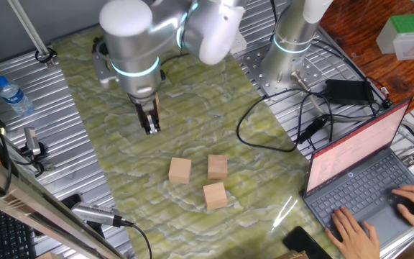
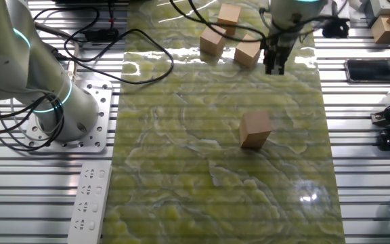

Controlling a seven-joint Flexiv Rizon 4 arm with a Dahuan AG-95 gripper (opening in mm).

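Observation:
In exterior view 1 my gripper (image 1: 152, 131) points down, its dark fingertips close together and no block visible between them. Whether the fingers are open or shut is too small to tell. A wooden block (image 1: 157, 103) is mostly hidden behind it; exterior view 2 shows this block (image 2: 254, 129) standing alone on the mat, apart from the gripper (image 2: 275, 68). Three more wooden blocks form a loose group: a left one (image 1: 180, 170), a right one (image 1: 217, 166) and a lower one (image 1: 215, 196).
The green marbled mat (image 1: 128, 158) has free room around the blocks. A black cable (image 1: 240, 129) loops over its right edge, near a laptop (image 1: 365, 165) with a person's hands on it. A phone (image 1: 306, 243) lies at the lower right, a bottle (image 1: 14, 96) at the left.

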